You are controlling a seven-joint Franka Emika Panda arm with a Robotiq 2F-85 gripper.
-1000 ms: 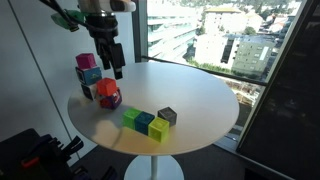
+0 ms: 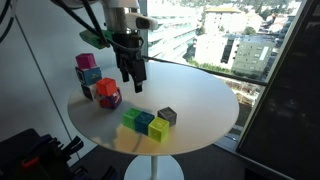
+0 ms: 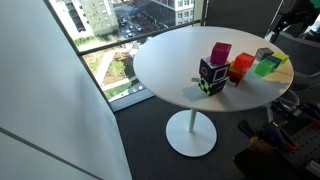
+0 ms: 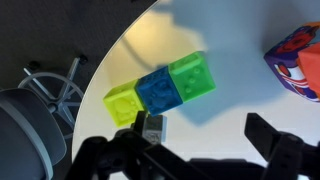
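Note:
My gripper (image 2: pixel 132 82) hangs above the round white table (image 2: pixel 200 95), its fingers apart. In the wrist view the two dark fingers (image 4: pixel 270 140) stand wide of each other, and bare tabletop and part of a grey block show between them. A green block (image 4: pixel 190 77), a blue block (image 4: pixel 158 90) and a yellow block (image 4: pixel 123 102) form a touching row. Beside the row is a grey block (image 4: pixel 155 128), partly covered by the left finger. A red block (image 2: pixel 106 87) rests on a patterned block (image 2: pixel 111 101) to the left of the row.
Dark patterned blocks (image 3: pixel 213 75) with a magenta block (image 3: pixel 220 50) on top stand near the red block, forming a tall obstacle. The table's far side is bare. A dark chair (image 4: pixel 25 130) is beyond the table edge.
Over the last second my gripper has travelled to the right and slightly lower, from above the red block toward the row. The blocks look unmoved.

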